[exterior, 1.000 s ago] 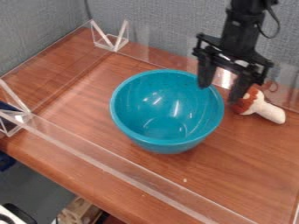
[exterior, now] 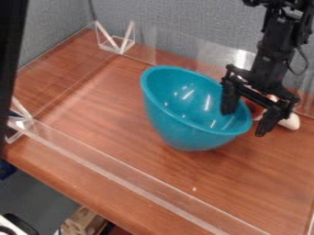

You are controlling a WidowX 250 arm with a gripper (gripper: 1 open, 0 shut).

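Note:
A turquoise bowl (exterior: 185,110) is tilted on the wooden table (exterior: 98,165), near the middle of the view. My black gripper (exterior: 251,112) is low at the bowl's right rim, with a finger at or over that rim. Whether it grips the rim or is open around it is hard to tell. Behind the gripper, at the right, lies a white object (exterior: 287,122), mostly hidden by it.
A clear low barrier runs along the table's front and back edges, with white brackets at the left and back left. A grey wall stands behind. The left and front right of the table are clear.
My gripper has come down onto the bowl's right side. The bowl has shifted right and tipped, and the white and red object behind is now mostly hidden.

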